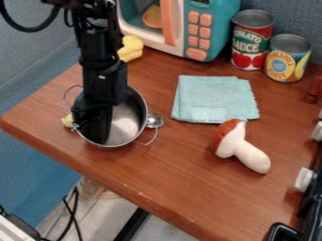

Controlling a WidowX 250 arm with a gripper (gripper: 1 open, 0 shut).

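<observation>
My black gripper (93, 122) reaches down at the left side of a steel pot (128, 122) with wire handles, overlapping its rim; whether its fingers are open or shut is hard to tell. A small pale yellow-green object (68, 121) shows just left of the gripper. Part of a metal piece (154, 121) shows at the pot's right.
A teal toy microwave (189, 24), two cans (251, 42) (287, 59) and a yellow toy (130, 49) stand at the back. A light blue cloth (214, 99) and a red-and-white toy (242, 149) lie right. A black appliance (302, 207) is at the right edge.
</observation>
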